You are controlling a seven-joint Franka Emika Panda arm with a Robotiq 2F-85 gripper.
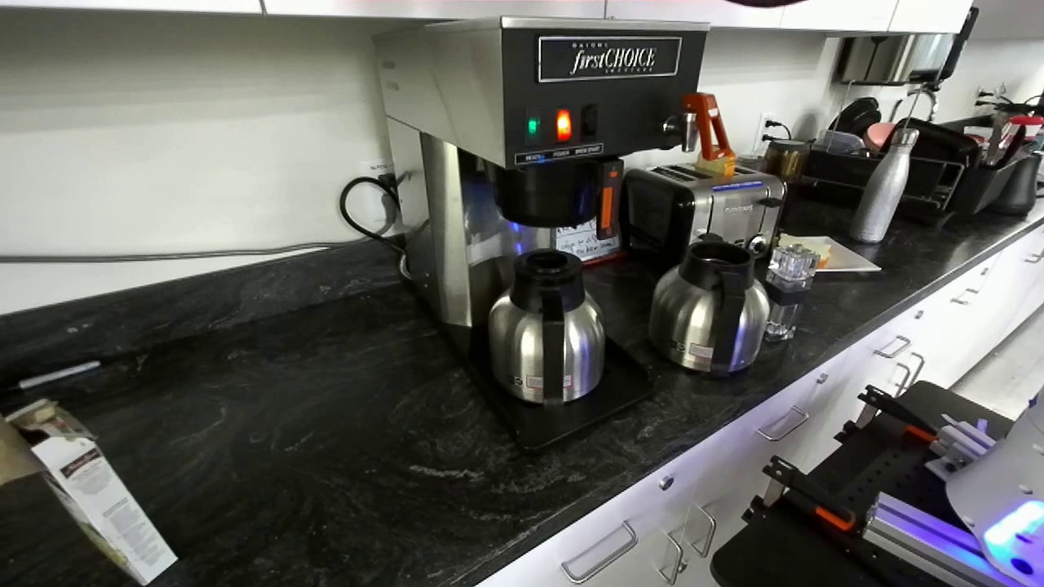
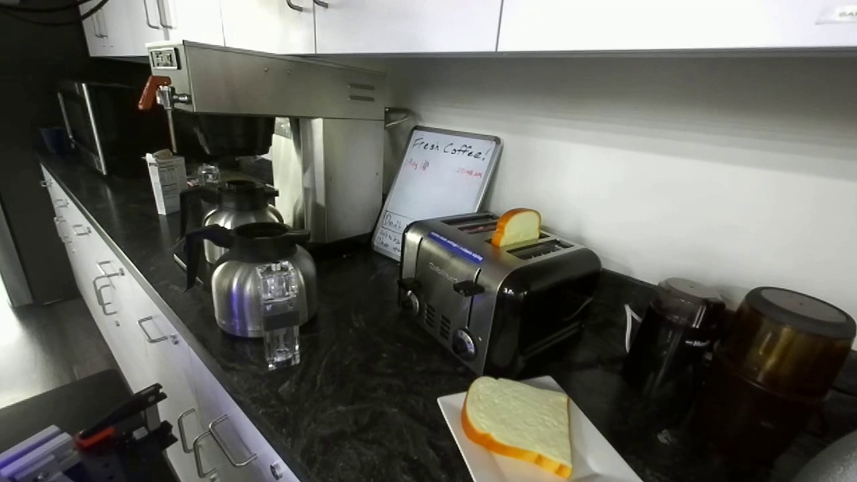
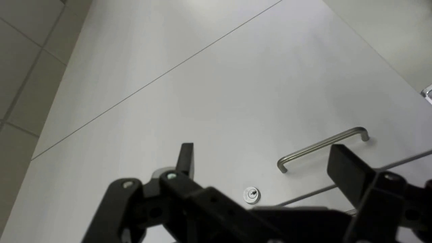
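In the wrist view my gripper stands open, its two dark fingers far apart and nothing between them. Past the fingers is a white cabinet door with a metal bar handle (image 3: pixel 322 148) and a round lock (image 3: pixel 251 195). Neither exterior view shows the gripper; only the arm's white base (image 1: pixel 1008 489) appears at the lower right. On the counter, one steel carafe (image 1: pixel 548 337) sits under the coffee maker (image 1: pixel 597 108), and another carafe (image 1: pixel 706 308) stands beside it. A bread slice (image 2: pixel 516 227) pokes out of the toaster (image 2: pixel 490 289).
Another bread slice (image 2: pixel 518 426) lies on a white plate (image 2: pixel 598 450). A clear grinder (image 2: pixel 280 313) stands near the carafes. A white carton (image 1: pixel 103 504) is at the counter's left end, a metal bottle (image 1: pixel 886 186) at the right. The counter left of the coffee maker is mostly clear.
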